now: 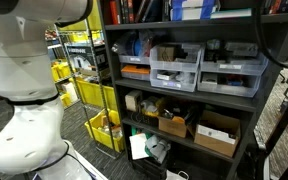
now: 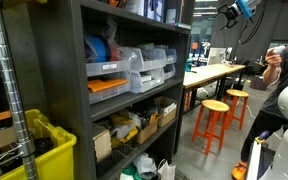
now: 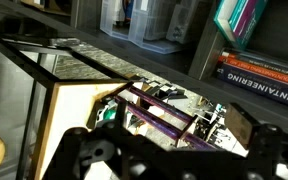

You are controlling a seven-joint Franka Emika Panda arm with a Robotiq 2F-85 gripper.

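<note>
In the wrist view my gripper stands open, its dark fingers (image 3: pixel 102 148) well apart at the lower edge. No held object shows between them; the cluttered scene behind is visible through the gap. Books (image 3: pixel 264 82) with dark and red spines lie to the right in that view, close to the right finger. Above the gap is a clear plastic bin (image 3: pixel 169 22). Exterior view 1 shows only the white arm (image 1: pixel 29 60) at left and a dark cable at top right; the gripper itself is outside that frame.
A dark shelf (image 1: pixel 179 97) holds clear bins (image 1: pixel 174 75), with books (image 1: pixel 144 10) on its top level and cardboard boxes (image 1: pixel 216 132) lower down. Yellow bins (image 1: pixel 106 130) stand to the left. Orange stools (image 2: pixel 212 120) and a person (image 2: pixel 276 75) are at right in exterior view 2.
</note>
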